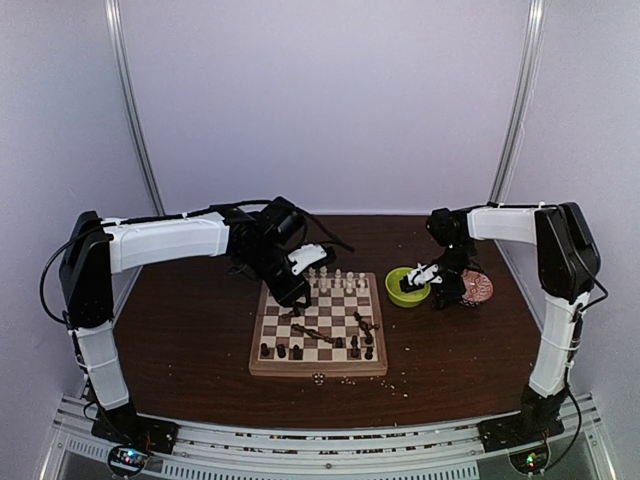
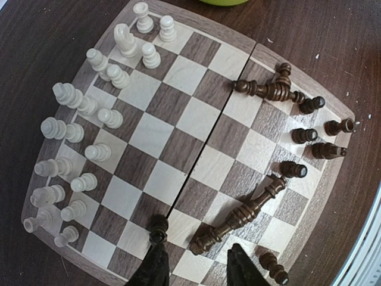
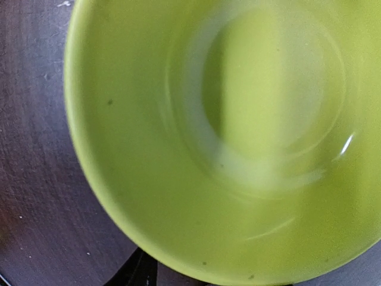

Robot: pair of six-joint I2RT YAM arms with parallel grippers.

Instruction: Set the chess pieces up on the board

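Note:
White pieces (image 2: 125, 40) stand in two rows along the far side of the chessboard (image 1: 258, 330). Several dark pieces (image 2: 305, 135) are upright at the near side. Others lie tipped: a heap (image 2: 272, 91) on one side and a long dark row (image 2: 238, 217) across the middle squares. My left gripper is over the board's left half, open, with nothing between its fingers; a small dark piece (image 2: 158, 227) is just beyond one fingertip. At the green bowl (image 3: 113, 137), my right gripper (image 1: 412, 284) is open, one finger (image 3: 141, 271) showing outside the rim.
The bowl's visible inside is empty. A red patterned bowl (image 1: 480, 287) sits to the right of the right gripper, partly covered. Small white crumbs lie near the board's front right. The table (image 1: 190, 340) is clear left of the board.

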